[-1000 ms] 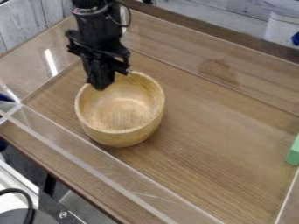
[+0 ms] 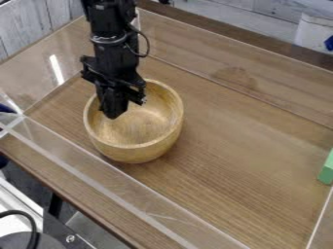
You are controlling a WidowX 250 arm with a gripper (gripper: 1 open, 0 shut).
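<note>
A round tan bowl point(image 2: 152, 143) sits on the wooden table, left of centre. The black arm comes down from the top, and my gripper point(image 2: 109, 103) is low at the bowl's back-left part, its tip over or inside the rim. It looks shut; whether anything is between its fingers is too small to tell.
The wooden table point(image 2: 240, 165) is mostly clear to the right and front of the bowl. A green object point(image 2: 326, 165) lies at the right edge, and a blue item is partly in view above it. Dark cables show at the lower left.
My gripper has moved down, toward the back-left part of the bowl. The bowl stays in about the same place.
</note>
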